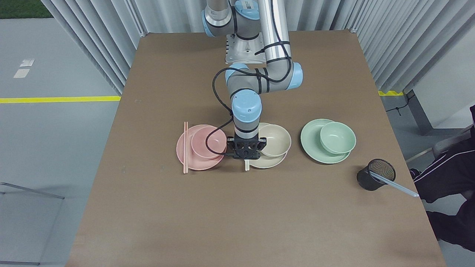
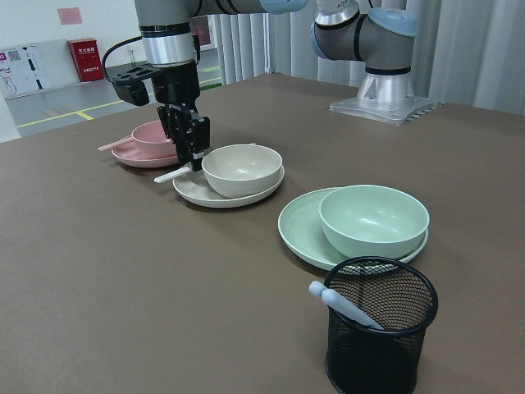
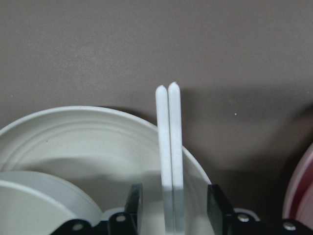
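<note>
In the wrist view, a pair of white chopsticks [image 3: 173, 147] lies on the rim of a cream plate [image 3: 88, 127], beside a cream bowl [image 3: 34, 210]. My gripper is open, one finger on each side of the chopsticks, with space around them. In the camera left view the gripper sits low beside the cream bowl [image 2: 243, 168], the chopstick ends [image 2: 171, 175] showing below it. In the camera front view the wrist hides most of the chopsticks.
A pink plate [image 1: 200, 164] with bowl and chopsticks is at left, a green plate [image 1: 311, 142] with bowl at right. A black mesh cup [image 1: 369, 180] holding a light stick stands near the right edge. The table's front is clear.
</note>
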